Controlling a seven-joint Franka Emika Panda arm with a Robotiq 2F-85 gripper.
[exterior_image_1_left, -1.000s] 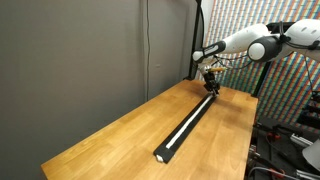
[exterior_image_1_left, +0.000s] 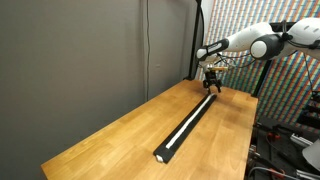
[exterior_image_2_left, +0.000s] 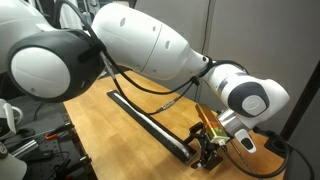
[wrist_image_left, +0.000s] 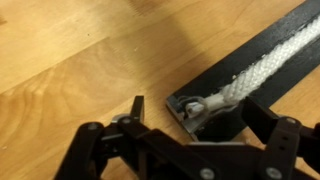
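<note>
A long black board (exterior_image_1_left: 188, 126) carries a white braided rope (exterior_image_1_left: 190, 122) stretched along its length. In the wrist view, the near end of the rope (wrist_image_left: 236, 94) finishes in a knotted or frayed tip on the end of the black board (wrist_image_left: 217, 79). My gripper is open, one finger to each side of that rope end, with nothing clasped. Exterior view 1 puts the gripper (exterior_image_1_left: 212, 91) at the far end of the board. From the other side, the gripper (exterior_image_2_left: 207, 154) is low by the board's end; its fingertips are partly hidden.
Bare wooden table (exterior_image_1_left: 120, 128) stretches widely to the left of the board. A grey partition (exterior_image_1_left: 75, 75) runs along the table's back side. Cables (exterior_image_2_left: 150, 92) hang along the arm.
Over the last second the gripper has shifted slightly at the far end of the board. The board and rope appear unmoved.
</note>
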